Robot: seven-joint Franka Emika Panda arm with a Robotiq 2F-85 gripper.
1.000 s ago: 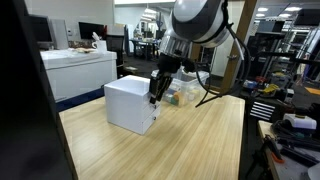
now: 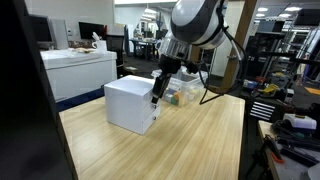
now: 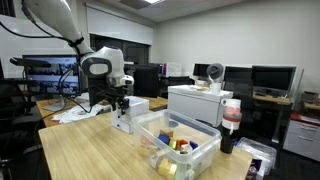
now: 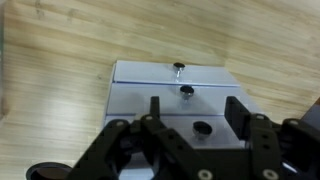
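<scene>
A white drawer unit (image 2: pixel 131 104) stands on the wooden table, its knobbed front facing my gripper (image 2: pixel 158 92). In the wrist view, small dark knobs sit in a row along the white drawer fronts (image 4: pixel 140 92). There my gripper is open, one black finger (image 4: pixel 153 126) on each side of the row, and I see nothing gripped. Exterior view 2 shows the gripper (image 3: pixel 121 104) close against the front of the drawer unit (image 3: pixel 124 121). Whether a finger touches a knob cannot be told.
A clear plastic bin (image 3: pixel 178 130) holding several coloured items stands beside the drawer unit. Beyond the bin are a dark jar (image 3: pixel 229 127) and a smaller clear box (image 3: pixel 262 157). Bare table (image 2: pixel 180 140) lies in front of the unit.
The gripper's fingers have begun to close near the drawer unit's front. The arm has hardly moved, and the drawer unit looks unmoved.
</scene>
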